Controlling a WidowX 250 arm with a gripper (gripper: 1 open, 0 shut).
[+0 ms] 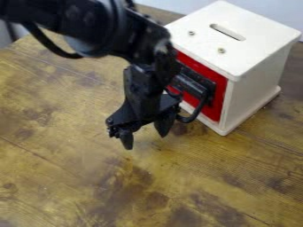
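Observation:
My black gripper [144,133] hangs open low over the wooden table, left of a white box [247,68] with a red front [212,107]. A black piece [196,85] with a curved dark part is on the red front, just right of the gripper. I see nothing between the fingers; part of the red front is hidden behind my arm.
The wooden table [71,177] is bare at the left and in the foreground. The white box takes up the right rear, with a slot in its top. A pale wall is behind it.

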